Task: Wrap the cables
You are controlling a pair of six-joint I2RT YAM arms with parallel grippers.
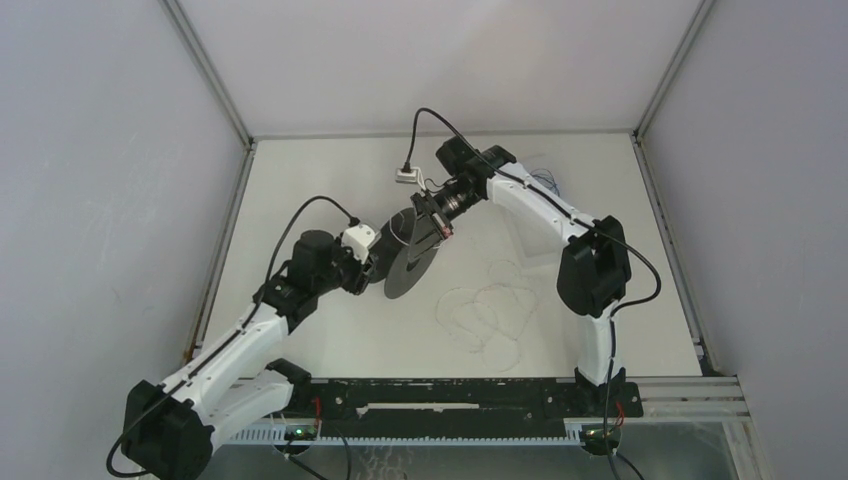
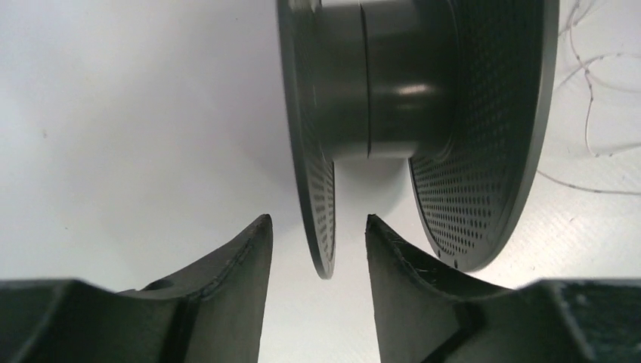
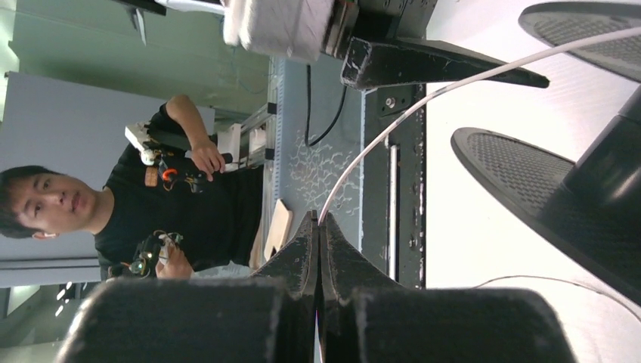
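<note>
A dark spool [image 2: 412, 79] with two round perforated flanges stands near the middle of the table. At its left, in the top view, is my left gripper [image 1: 366, 278]; in the left wrist view its fingers [image 2: 246, 261] are apart, with the lower edge of one flange [image 2: 314, 181] reaching between them. Above the spool, my right gripper is shut on a thin pale cable [image 3: 408, 110], which arcs from the fingertips past the left gripper's finger [image 3: 446, 66]. Whether the left fingers touch the flange I cannot tell.
Loose pale cable [image 1: 487, 318] lies in loops on the table, right of the spool. A clear tray [image 1: 538, 240] sits at the right, partly beneath the right arm, with dark cable [image 1: 546, 180] at its far end. The table's front left is clear.
</note>
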